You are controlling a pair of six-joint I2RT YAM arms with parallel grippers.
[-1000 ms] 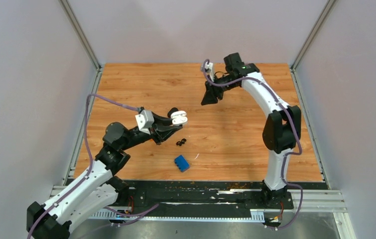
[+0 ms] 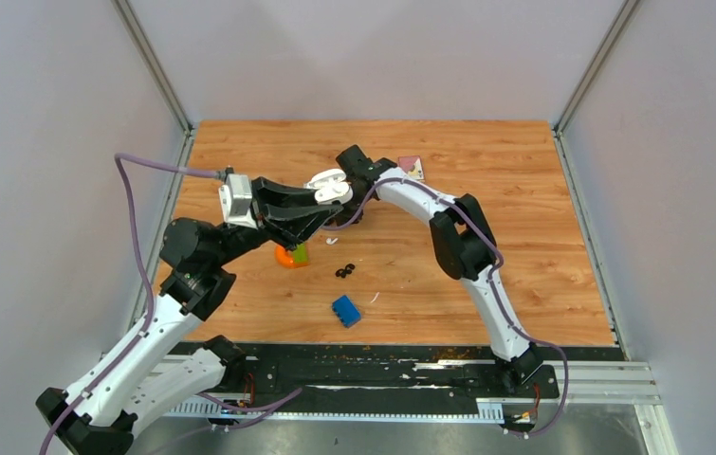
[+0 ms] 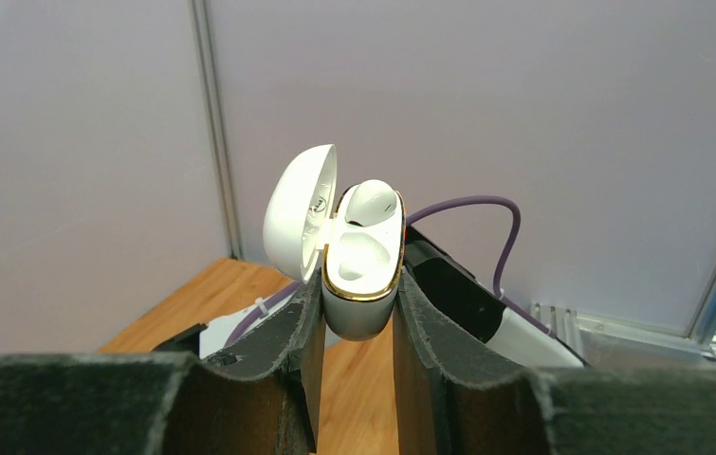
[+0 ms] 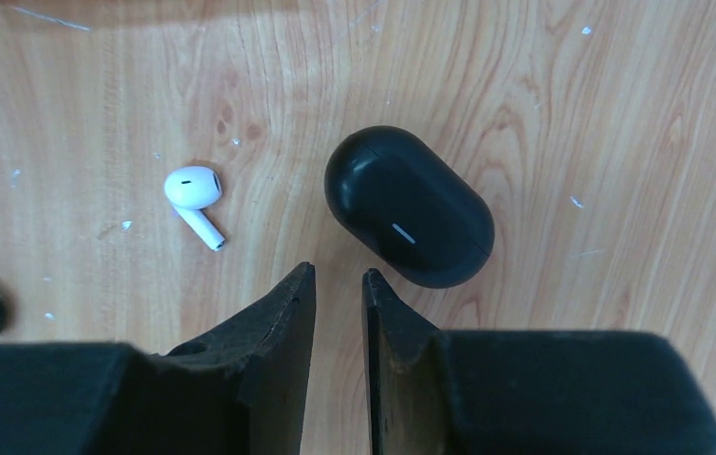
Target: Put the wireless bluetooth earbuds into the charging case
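My left gripper is shut on the white charging case [image 3: 358, 256], held upright, lid [image 3: 297, 213] open; one earbud [image 3: 371, 203] appears in a slot, the other slot is empty. A loose white earbud [image 4: 192, 188] lies on the table at the left in the right wrist view, also small in the top view [image 2: 331, 241]. My right gripper points down above the table, slightly open and empty, near a black oval object [image 4: 409, 207]; in the top view it is partly hidden behind the case.
An orange-green object [image 2: 293, 256], small black pieces [image 2: 344, 271], a blue block [image 2: 345, 310] and a pink card [image 2: 410, 166] lie on the table. The table's right side [image 2: 543, 246] is clear.
Both arms moved: the left raised the case up and leftward in the top view, and the right swung left from the back right to the table's middle, behind the case.
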